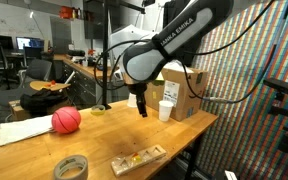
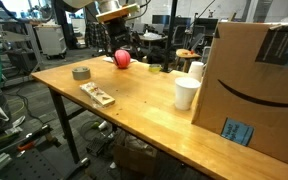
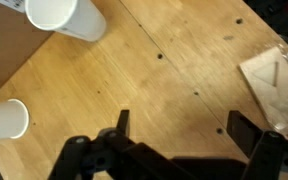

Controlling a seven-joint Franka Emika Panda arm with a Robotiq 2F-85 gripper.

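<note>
My gripper (image 1: 142,106) hangs over the middle of the wooden table, its fingers apart. In the wrist view the two fingertips of the gripper frame only bare tabletop, with nothing held. A white cup (image 1: 165,110) stands on the table to the gripper's right, and a second white cup (image 1: 132,101) is farther back. Both show in the wrist view, one cup (image 3: 82,18) at the top and another cup (image 3: 4,119) at the left edge. A light block-like tray (image 1: 139,158) with small coloured pieces lies near the front edge.
A red ball (image 1: 66,120), a tape roll (image 1: 71,168) and a white cloth (image 1: 24,130) occupy the left side. One yellow object (image 2: 154,67) sits toward the back. A large cardboard box (image 2: 249,90) stands beside the cups. The table's centre is clear.
</note>
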